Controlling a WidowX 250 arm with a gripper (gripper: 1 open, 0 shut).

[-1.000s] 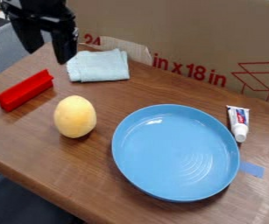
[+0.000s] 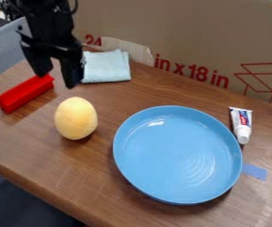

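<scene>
My black gripper hangs open at the upper left, its fingers pointing down just above and right of a red bar. A yellow egg-shaped object lies below it, apart from the fingers. A light blue plate sits at the centre right, with nothing on it.
A pale blue cloth lies at the back, beside the gripper. A toothpaste tube is right of the plate, near a piece of blue tape. A cardboard box borders the back. The table's middle is fairly clear.
My gripper has moved down toward the table, nearer the red bar. The objects on the table have not visibly moved.
</scene>
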